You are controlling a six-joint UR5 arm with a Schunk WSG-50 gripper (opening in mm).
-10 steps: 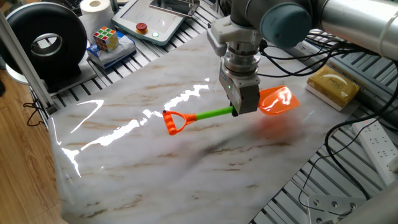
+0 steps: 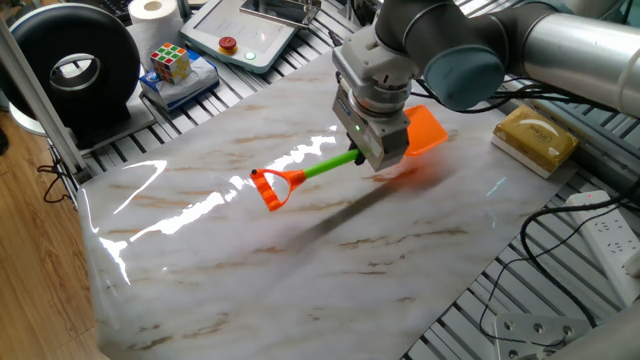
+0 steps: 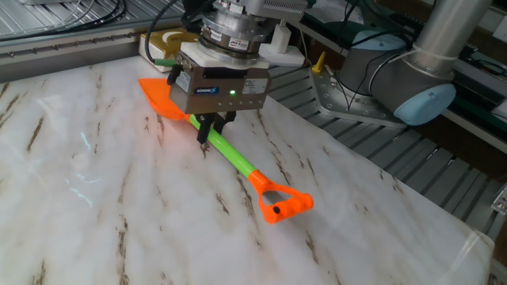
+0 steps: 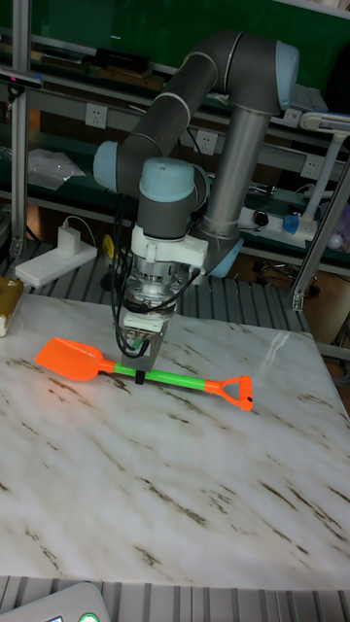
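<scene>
A toy shovel with an orange blade (image 2: 427, 130), a green shaft (image 3: 232, 157) and an orange D-shaped handle (image 3: 283, 202) hangs above the marble-patterned table (image 2: 200, 300). Its shadow falls apart from it in exterior view 1. My gripper (image 3: 211, 133) is shut on the green shaft, close to the blade end; the dark fingers (image 3: 203, 129) sit around it. In exterior view 3 the shovel (image 4: 187, 379) lies crosswise under the gripper (image 4: 140, 376), blade left and handle right. The gripper body hides part of the shaft in exterior view 1.
A yellow box (image 2: 535, 138) stands at the table's right edge. Behind on the left are a Rubik's cube (image 2: 171, 62) on a small packet, a paper roll (image 2: 155, 18) and a black spool (image 2: 68, 70). A power strip (image 2: 608, 235) lies far right. The marble surface is otherwise clear.
In exterior view 1 my gripper and the shovel have shifted left and slightly up the picture. The shovel has turned, its blade end swinging upward in the picture. The grip has stayed on the shaft.
</scene>
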